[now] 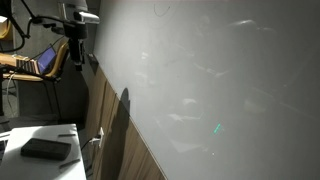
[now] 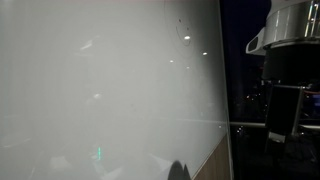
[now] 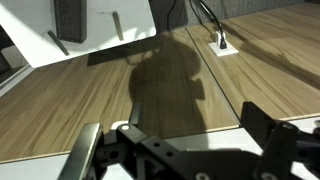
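My gripper is open in the wrist view, with its fingers spread wide and nothing between them. In exterior view 1 it hangs at the upper left [image 1: 78,66], high above a white tabletop [image 1: 20,165] and apart from it. A dark block [image 1: 46,149] lies on that tabletop; the wrist view shows part of the same block [image 3: 70,20] at its top edge. Beside it lie slim dark sticks, one of them a pen-like stick [image 3: 118,26]. The big whiteboard [image 1: 220,60] carries a small green mark [image 1: 217,128] and faint smears.
Wood panelling [image 3: 170,85] runs below the whiteboard, with a wall socket and plug [image 3: 221,43] and a cable. A chair [image 1: 50,72] and a laptop [image 1: 40,62] stand behind at the left. The space in front of the whiteboard looks clear.
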